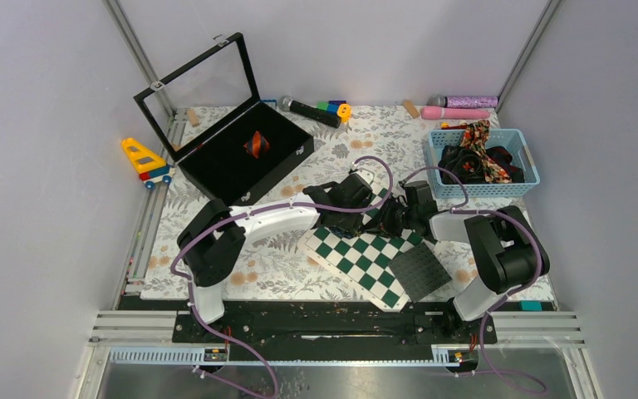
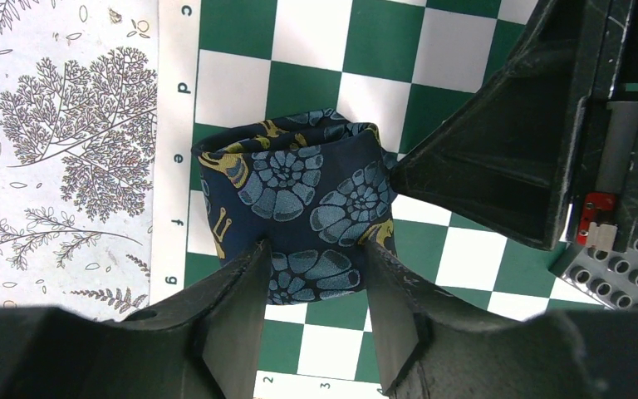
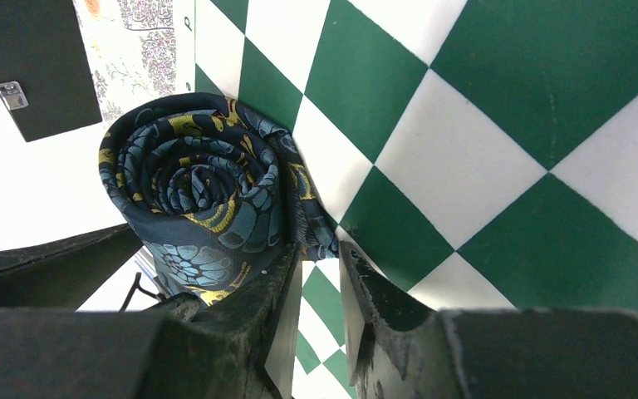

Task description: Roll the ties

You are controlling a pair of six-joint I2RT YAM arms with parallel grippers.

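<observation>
A navy tie [image 2: 299, 191] with blue flowers and yellow marks lies rolled on its side on the green-and-white checkered board [image 1: 367, 264]. In the right wrist view, the tie [image 3: 208, 199] shows its spiral end, and a short loose tail lies against the board. My left gripper is partly open over the roll; whether its fingers touch the cloth is unclear. From the right, one finger [image 2: 432, 170] of my other hand reaches the roll's side. My right gripper is open by a narrow gap, its fingertips at the tie's tail.
An open black case [image 1: 241, 184] at the back left holds a rolled orange-and-dark tie [image 1: 257, 145]. A blue basket [image 1: 486, 189] of ties stands at the right. The grey studded plate [image 1: 419, 272] overlaps the board's right side. Both arms nearly meet over the board.
</observation>
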